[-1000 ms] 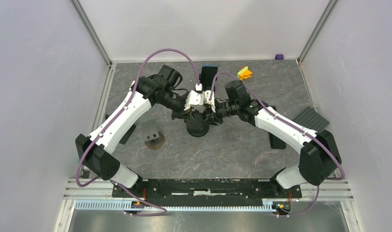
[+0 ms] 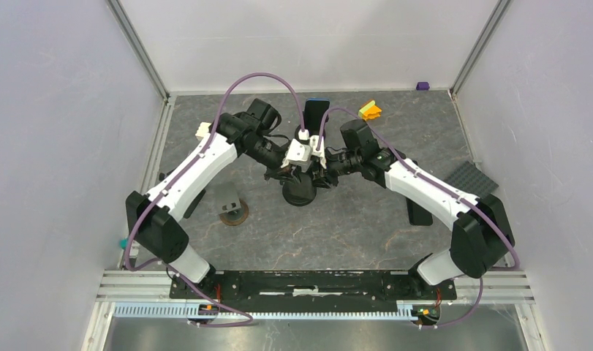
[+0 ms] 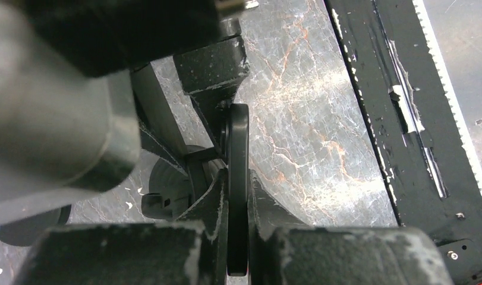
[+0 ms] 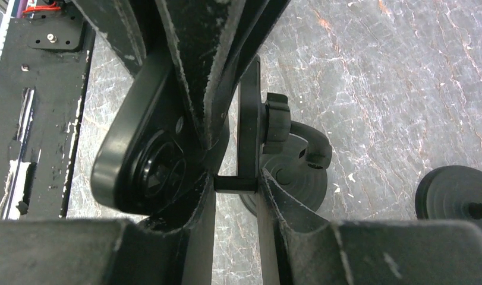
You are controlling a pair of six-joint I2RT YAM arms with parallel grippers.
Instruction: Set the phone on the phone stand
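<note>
Both grippers meet at the centre over a black phone stand (image 2: 299, 191). In the left wrist view my left gripper is shut on the phone (image 3: 238, 142), a dark slab seen edge-on. In the right wrist view the stand's round base (image 4: 292, 184) and hinged arm (image 4: 309, 139) sit below a dark slab and cradle. My right gripper's fingertips (image 4: 236, 181) are close around a narrow black ledge at the slab's lower end; whether they grip it is unclear. The other gripper's body hides much of the left side in the left wrist view and the upper middle in the right one.
Behind stands another stand with a phone (image 2: 316, 110). A grey stand (image 2: 229, 201) is at left, a black slab (image 2: 419, 213) and grey mat (image 2: 469, 179) at right, a yellow object (image 2: 370, 110) at back. The front middle table is clear.
My left arm has shifted slightly toward the front and right. The right arm looks almost unmoved.
</note>
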